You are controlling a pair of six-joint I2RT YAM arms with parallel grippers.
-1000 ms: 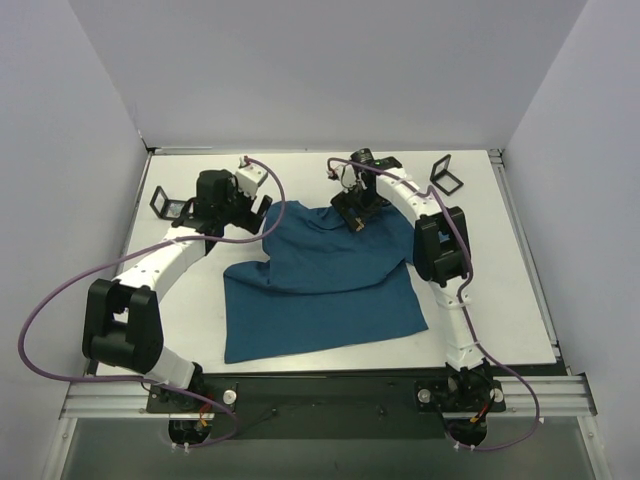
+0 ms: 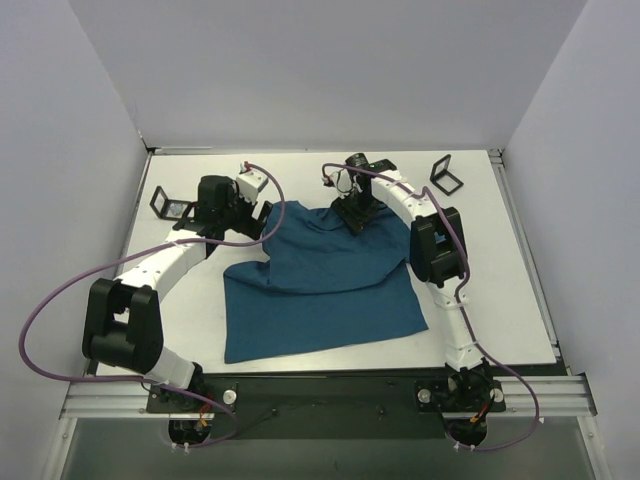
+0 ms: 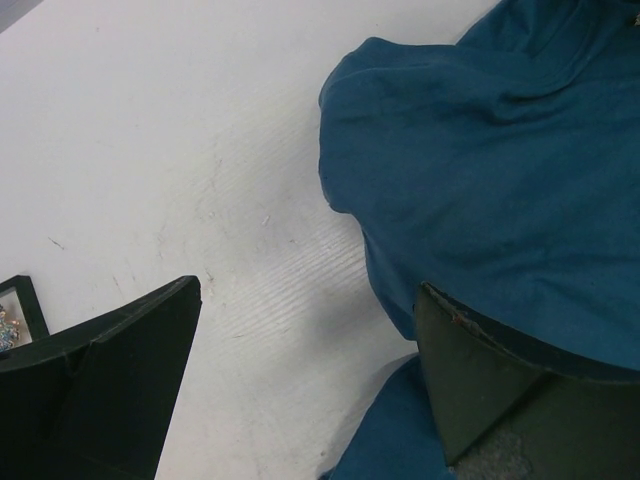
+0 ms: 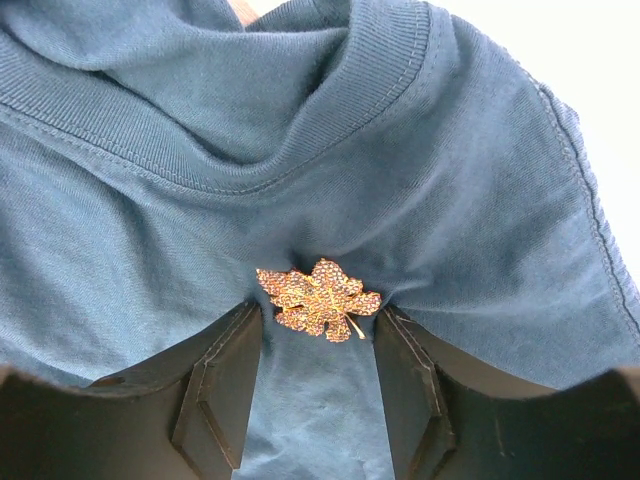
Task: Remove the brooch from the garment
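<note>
A gold, leaf-shaped brooch [image 4: 320,300] is on the blue garment [image 4: 150,240], just below its ribbed neckline. My right gripper is low over the cloth, its two dark fingers [image 4: 225,375] part-way apart with the brooch between their tips. Whether both tips touch the brooch is hard to tell; the cloth creases around them. From above, the garment [image 2: 320,270] lies spread on the table, with the right gripper [image 2: 354,218] over its upper part. At the garment's left edge my left gripper is wide open, with nothing between its fingers.
An open dark box [image 2: 172,206] stands at the table's left side; small shiny pieces show inside the box [image 3: 10,325] in the left wrist view. Another open box [image 2: 446,175] is at the back right. The white table [image 2: 475,270] shows on the right.
The right gripper has shifted slightly to the left over the upper garment, and its fingers appear closer together. My left arm and the boxes look unmoved.
</note>
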